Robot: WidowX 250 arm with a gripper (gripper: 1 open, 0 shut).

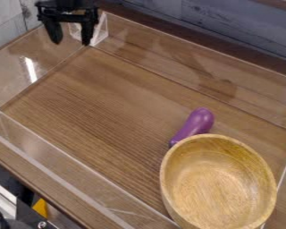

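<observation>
My black gripper (71, 32) is at the far upper left of the camera view, high at the back corner of the wooden work area, its two fingers apart and nothing visible between them. A purple eggplant (192, 127) lies on the wood at the right, far from the gripper. Just below it, toward the near right, stands a round tan bowl (217, 183), empty.
The wooden floor (110, 107) between gripper and bowl is clear. Clear side walls bound the area at the left, and a raised wooden back edge runs along the top right. A small yellow object (40, 207) is outside at the lower left.
</observation>
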